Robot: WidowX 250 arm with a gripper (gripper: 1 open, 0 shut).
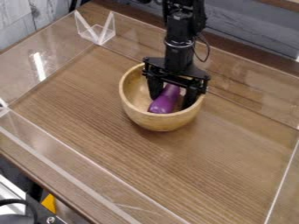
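Observation:
A tan wooden bowl [138, 114] stands in the middle of the table with a purple oblong object [163, 102] lying in it. My black gripper [173, 86] is lowered into the bowl from the back, open, its fingers around the upper part of the purple object. Whether they touch it cannot be made out.
The wooden table [82, 166] is mostly clear to the front, left and right. A clear plastic piece [98, 28] is at the back left near the rear edge. A black object [17, 210] sits at the lower left corner.

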